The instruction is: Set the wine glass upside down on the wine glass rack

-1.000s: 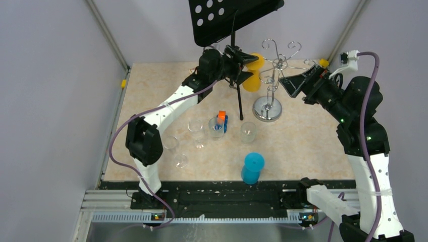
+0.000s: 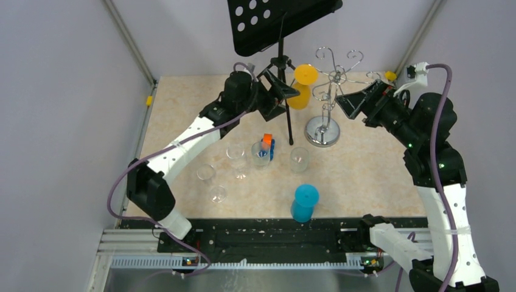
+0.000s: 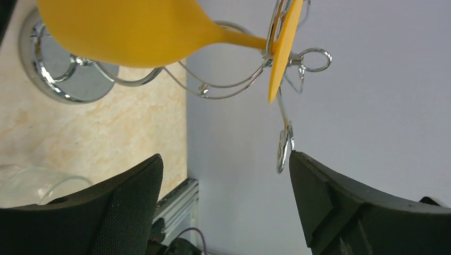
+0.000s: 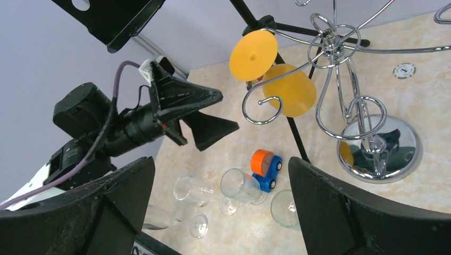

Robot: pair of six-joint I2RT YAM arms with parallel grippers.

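The yellow wine glass (image 2: pixel 298 99) hangs upside down from a left arm of the chrome rack (image 2: pixel 322 132), its round foot on top and its bowl below. In the left wrist view the stem of the glass (image 3: pixel 242 38) passes through the wire rack arm, with the foot resting above. My left gripper (image 2: pixel 285 97) stands open to the left of the glass, apart from it; in the right wrist view a clear gap shows between the left gripper and the foot. My right gripper (image 2: pixel 353 111) is open and empty at the right of the rack.
Several clear glasses (image 2: pixel 299 159) stand or lie on the table's middle and left, beside a blue and orange toy (image 2: pixel 268 140). A blue cup (image 2: pixel 302 210) sits near the front edge. A black music stand (image 2: pixel 274 21) rises behind the left gripper. The table's right side is clear.
The left gripper has opened from around the glass's foot and backed away to the left. The glass stays hanging on the rack, swinging slightly. The right arm has hardly moved.
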